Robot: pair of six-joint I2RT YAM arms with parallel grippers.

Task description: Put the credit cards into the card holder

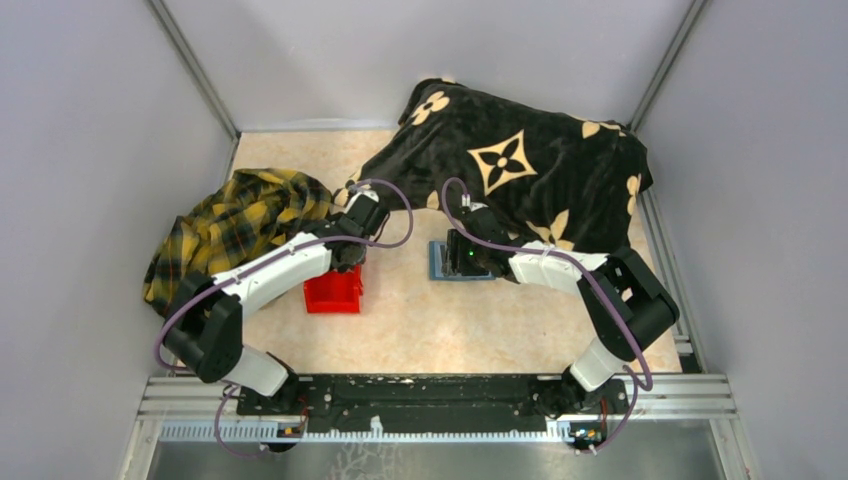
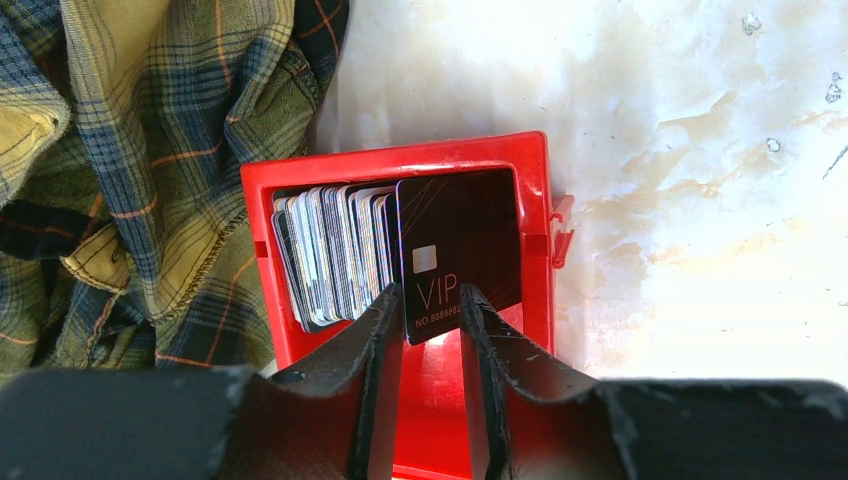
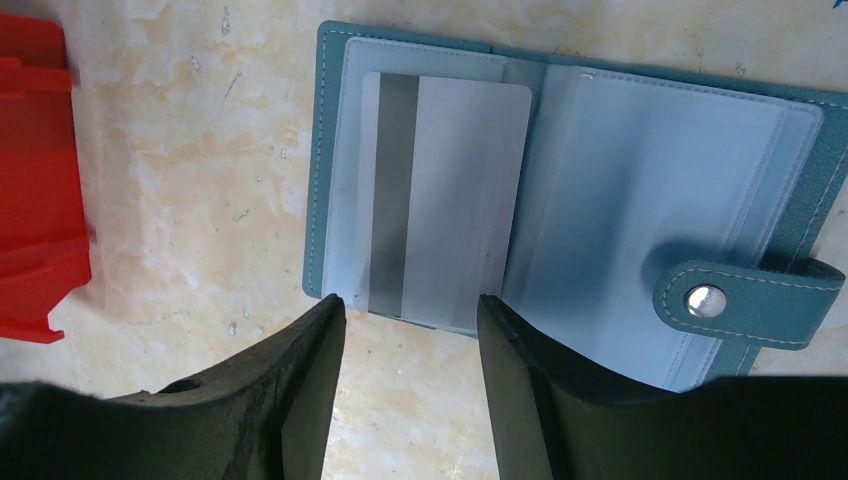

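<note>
A red box (image 2: 530, 240) holds a row of cards (image 2: 330, 250) on edge, with a black VIP card (image 2: 460, 220) lying flatter at their right. My left gripper is over the box, fingertips at the VIP card's lower part, part open; whether it touches the card is unclear. The blue-grey card holder (image 3: 650, 200) lies open, a light card with a grey stripe (image 3: 455, 190) in its left side and a snap strap at the right. My right gripper is open at that side's near edge, nothing visible between its fingers.
A yellow-and-dark plaid cloth (image 1: 220, 230) lies left of the box, and a black patterned blanket (image 1: 530, 150) behind the holder. The table (image 1: 410, 330) is clear between box and holder and toward the front.
</note>
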